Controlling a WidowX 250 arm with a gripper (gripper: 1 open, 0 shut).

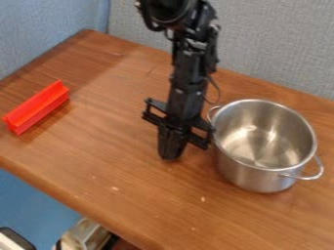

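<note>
My black gripper (171,148) is low over the wooden table (104,186), just left of a steel pot (261,146) with two side handles; it looks very close to or against the pot's left side. The gripper appears shut, with nothing visible between its fingers. A red elongated block (37,106) lies at the table's left.
The table's left edge drops to a blue floor, with a metal object (81,237) at the lower left. Padded grey walls (280,49) stand behind. The front middle and back left of the tabletop are clear.
</note>
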